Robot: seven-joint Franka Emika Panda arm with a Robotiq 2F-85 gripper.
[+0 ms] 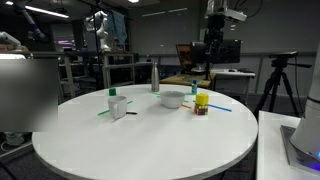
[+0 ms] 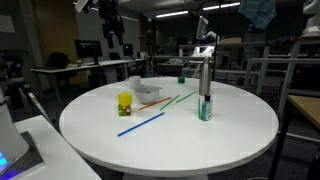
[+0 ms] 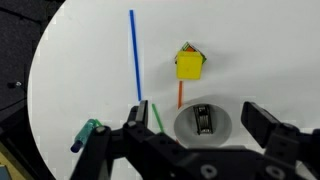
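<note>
High over the white round table, my gripper is open, its fingers (image 3: 258, 121) wide apart with nothing held. In the wrist view, a pale bowl (image 3: 185, 124) lies below, between the fingers; a dark object (image 3: 204, 119) shows within its outline. Farther up that view, a yellow block (image 3: 189, 66) rests on a multicoloured cube (image 3: 191, 47). Exterior view 2 shows the yellow block (image 2: 125, 99) atop the cube (image 2: 125, 112), with the bowl (image 2: 147, 91) behind. The arm hangs near the top of exterior view 1, well above the bowl (image 1: 172, 99).
Thin sticks lie flat: blue (image 3: 135, 54), orange (image 3: 180, 94) and green (image 3: 157, 118). A tall metallic bottle (image 2: 205, 75) and a small bottle (image 2: 205, 108) stand near the edge. A white mug (image 1: 117, 106) sits across the table, whose front (image 1: 150, 150) is bare.
</note>
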